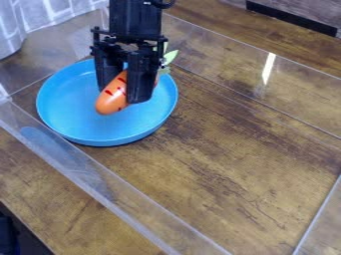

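My black gripper is over a round blue plate at the upper left, shut on an orange carrot-like toy with dark markings. The toy hangs tilted between the fingers, over the plate; a pale green top shows at the right behind the gripper.
A wooden tabletop fills the right and lower area, clear of objects. Transparent plastic walls run along the left, bottom and right.
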